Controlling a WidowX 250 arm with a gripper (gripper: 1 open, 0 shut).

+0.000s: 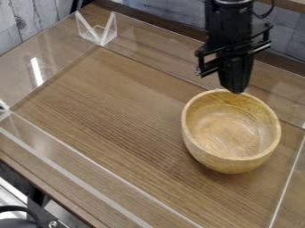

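A black robot gripper [234, 82] reaches down from the top centre-right, its tip just above the far rim of a large pale yellow bowl [233, 134]. The gripper looks shut, with nothing visible between its fingers. The bowl sits on the wooden table, right of centre.
A clear V-shaped plastic holder [99, 27] stands at the back left. The wooden table [95, 116] is bare across its left and middle. Its edges show at the lower left and along the back right, and a dark cable lies at the bottom left corner.
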